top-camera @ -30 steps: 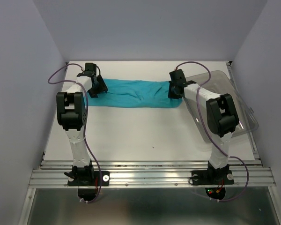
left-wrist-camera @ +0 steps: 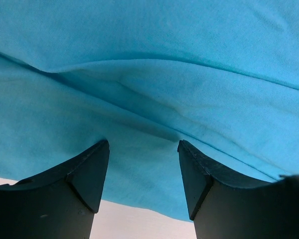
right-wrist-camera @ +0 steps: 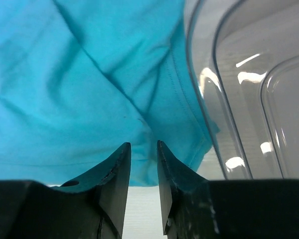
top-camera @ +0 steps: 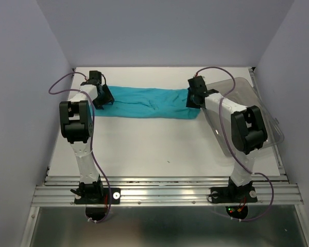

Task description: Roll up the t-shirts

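Note:
A teal t-shirt (top-camera: pixel 144 109) lies as a long folded strip across the far part of the table. At its left end my left gripper (top-camera: pixel 111 104) is over the cloth; in the left wrist view its fingers (left-wrist-camera: pixel 89 174) stand apart, with flat fabric (left-wrist-camera: pixel 139 154) and a fold showing between and beyond them. Over the strip's right end is my right gripper (top-camera: pixel 190 106). Its fingers (right-wrist-camera: pixel 120 167) are partly open in the right wrist view, a narrow gap between the tips, and the shirt's creased end (right-wrist-camera: pixel 182 109) lies just beyond. No cloth shows clearly pinched in either.
A clear plastic bin (top-camera: pixel 272 135) stands on the table's right side, close to the shirt's right end and beneath the right arm. The white table (top-camera: pixel 144 149) is bare in front of the shirt.
My left gripper has shifted slightly left and a little nearer. The right gripper moved slightly right, its arm swinging outward. The shirt looks nearly the same.

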